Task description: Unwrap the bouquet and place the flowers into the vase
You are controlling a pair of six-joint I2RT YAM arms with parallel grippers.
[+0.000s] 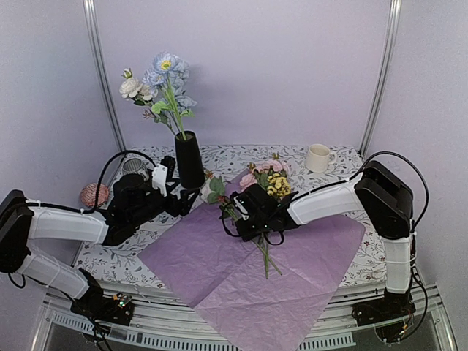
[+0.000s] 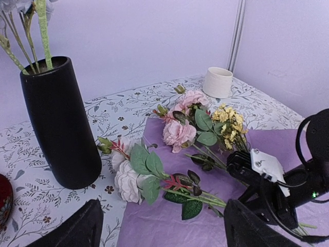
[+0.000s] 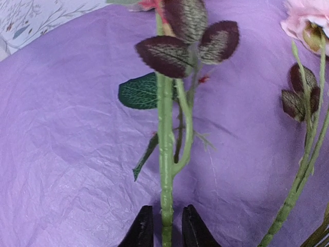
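Note:
The black vase (image 1: 189,161) stands at the back left with blue and white flowers (image 1: 167,82) in it. On the purple cloth (image 1: 219,270) lie a white flower (image 2: 128,182) with green leaves, and pink flowers (image 2: 180,135) beside a yellow flower (image 2: 230,123). In the right wrist view a green stem (image 3: 165,154) runs between the two fingers of my right gripper, a small gap showing on each side; the fingers are part open. My left gripper hangs open near the vase, nothing between its fingers.
A white mug (image 1: 318,158) stands at the back right. Left of the vase are a pinkish ball (image 1: 93,194) and a glass-like container (image 1: 134,167). The front of the cloth is clear.

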